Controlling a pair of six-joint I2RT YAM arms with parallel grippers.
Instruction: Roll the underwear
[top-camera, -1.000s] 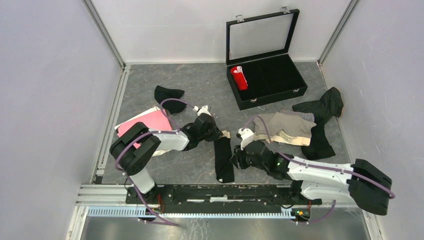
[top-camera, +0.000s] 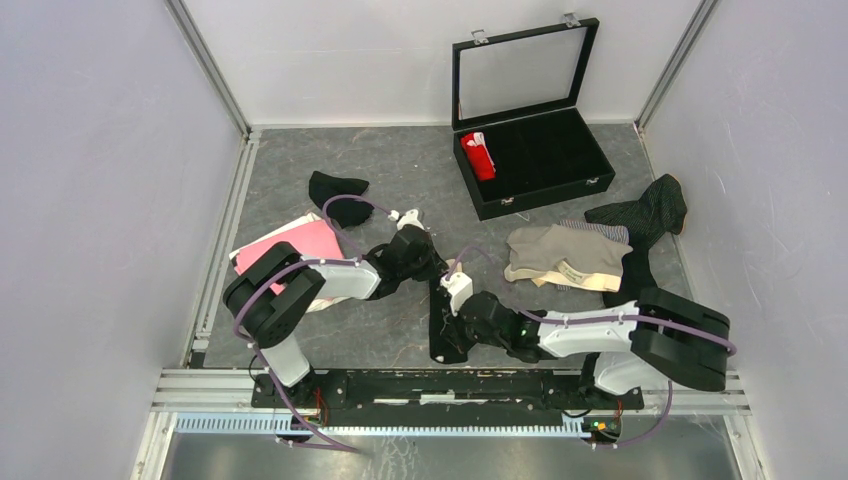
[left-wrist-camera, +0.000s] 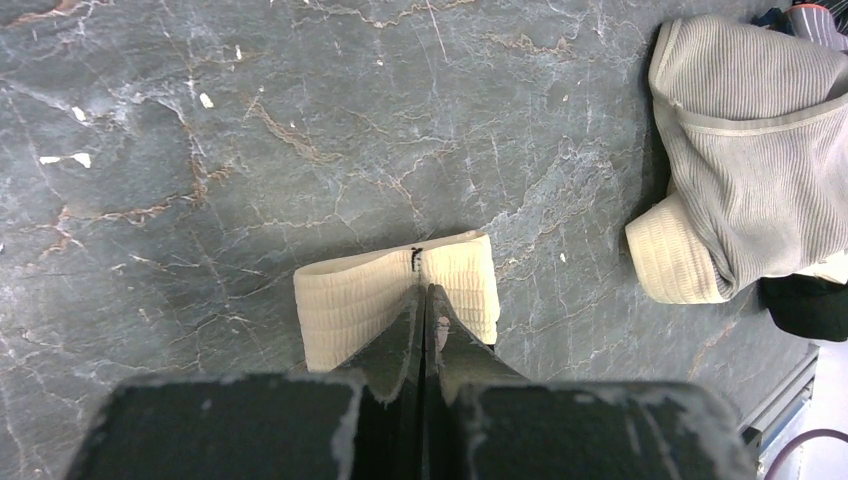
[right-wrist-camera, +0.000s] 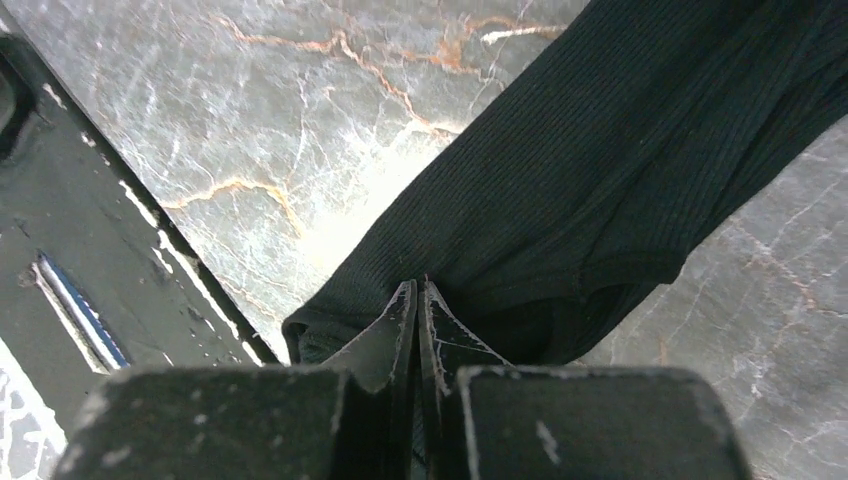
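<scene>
A pair of black underwear (top-camera: 437, 318) lies as a long folded strip in front of the arms, its cream waistband (left-wrist-camera: 350, 303) at the far end. My left gripper is shut at that waistband, its tips on the fabric; in the top view the left gripper (top-camera: 440, 265) hides part of it. Toward the near end, my right gripper is shut on the black cloth (right-wrist-camera: 500, 240), where a fold runs beside the fingertips. The right arm covers some of the strip from above.
An open black box (top-camera: 540, 160) with a red roll (top-camera: 477, 157) inside stands at the back. Grey underwear (top-camera: 565, 252) and dark clothes (top-camera: 650, 212) lie to the right, pink clothing (top-camera: 318, 240) and a black piece (top-camera: 335, 187) to the left. Bare table surrounds the strip.
My right gripper has moved left from beside the strip onto its near part and has shut on the cloth. The left arm stays nearly still at the waistband.
</scene>
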